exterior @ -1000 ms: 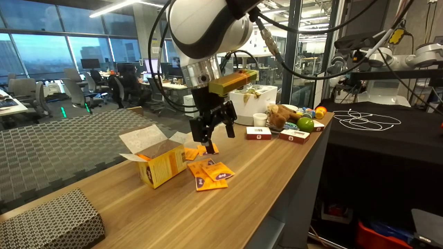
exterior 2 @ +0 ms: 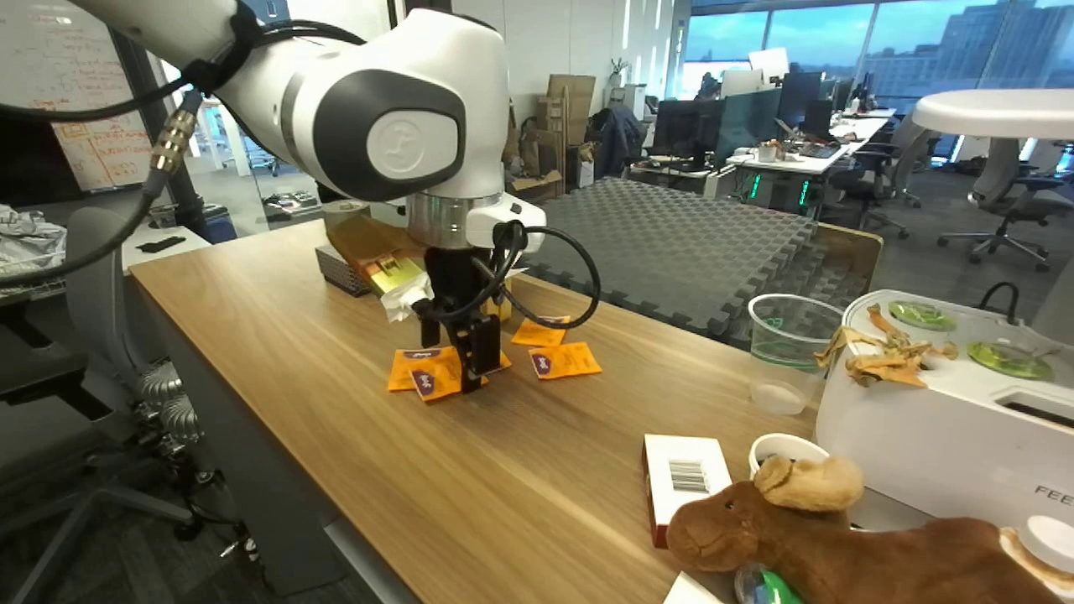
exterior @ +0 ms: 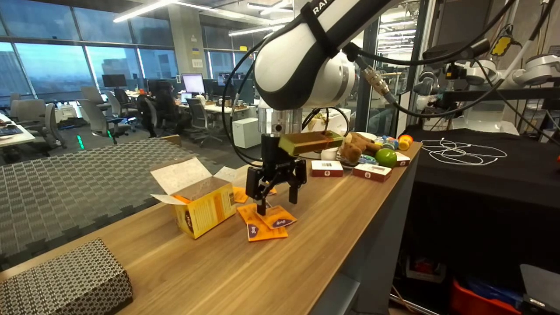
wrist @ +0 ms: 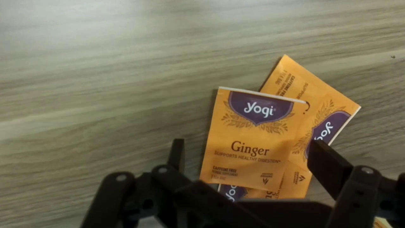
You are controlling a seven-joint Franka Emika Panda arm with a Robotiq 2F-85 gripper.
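Observation:
Orange Yogi tea packets lie overlapping on the wooden table; the top ginger packet (wrist: pixel 248 138) rests over another packet (wrist: pixel 326 104) in the wrist view. My gripper (exterior: pixel 277 207) hangs just above this pile, pointing down and open. In the wrist view its fingers (wrist: pixel 177 155) spread to either side of the top packet, with the right one in front of the packet beneath. Whether a fingertip touches the pile cannot be told. Two more packets lie apart, one (exterior 2: pixel 565 361) nearer the toaster side. An open yellow tea box (exterior: pixel 212 210) stands beside the pile with orange packets inside.
A black-and-white patterned box (exterior: pixel 68 281) sits at the table's near left. Red-and-white boxes (exterior: pixel 326 168), a brown plush toy (exterior 2: pixel 856 538), a clear cup (exterior 2: pixel 790 352) and a white appliance (exterior 2: pixel 906 443) crowd the other end. Bare table (exterior: pixel 309 231) lies along the front edge.
My gripper has come down toward the overlapping packets and turned from tilted to nearly upright. It stays open. The packets and the box have not moved.

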